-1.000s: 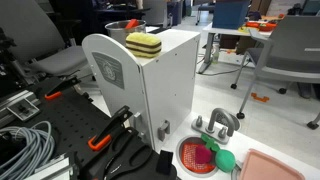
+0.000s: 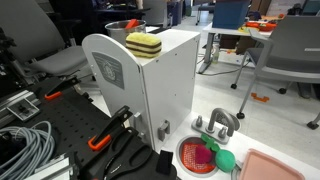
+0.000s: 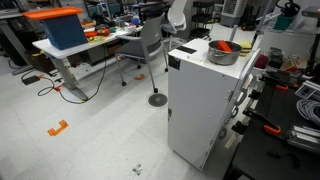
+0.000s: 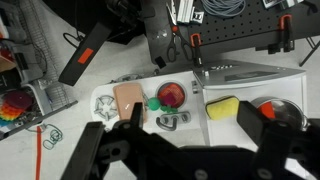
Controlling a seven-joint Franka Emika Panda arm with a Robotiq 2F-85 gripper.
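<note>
In the wrist view my gripper looks down with its two dark fingers spread wide apart and nothing between them. A yellow sponge with dark stripes (image 2: 143, 44) lies on top of the white box, beside a metal pot (image 3: 223, 52) with something orange-red in it. Seen from above, the sponge (image 4: 222, 108) is left of the pot (image 4: 283, 108), which the right finger partly covers. A toy sink with a red basin (image 2: 196, 157) and a grey faucet (image 2: 220, 122) stands past the box, holding pink and green pieces. Neither exterior view shows the gripper.
The white box (image 2: 170, 85) has a rounded panel (image 2: 112, 72) rising along one side. A pink board (image 2: 268, 166) lies beside the sink. On the black table edge are orange-handled clamps (image 2: 108, 132) and coiled cable (image 2: 28, 150). Chairs (image 3: 147, 48) stand behind; the white floor is mostly clear.
</note>
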